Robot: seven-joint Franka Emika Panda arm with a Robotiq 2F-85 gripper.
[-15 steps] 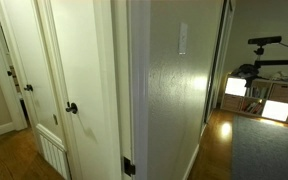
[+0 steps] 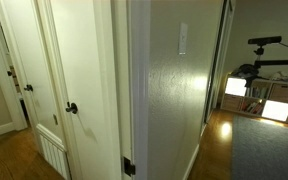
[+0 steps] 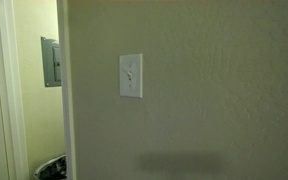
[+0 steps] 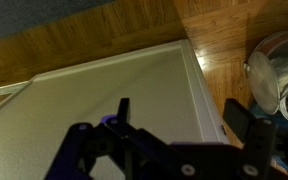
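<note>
In the wrist view my gripper stands open, its two dark fingertips wide apart and nothing visible between them. A broad pale panel [image 4: 134,85] with a light edge lies below it, filling much of that view. To the right, a round clear or shiny container [image 4: 274,75] sits partly cut off by the frame edge. A small purple spot [image 4: 108,119] shows beside the left finger. The gripper is not seen in either exterior view.
Wood floor [image 4: 114,35] and a dark grey rug [image 4: 24,25] border the panel. Exterior view 1 shows a white door [image 2: 84,70], a wall switch [image 2: 183,38] and a lit cube shelf [image 2: 254,98]. Another switch [image 3: 131,75] is on the wall in exterior view 2.
</note>
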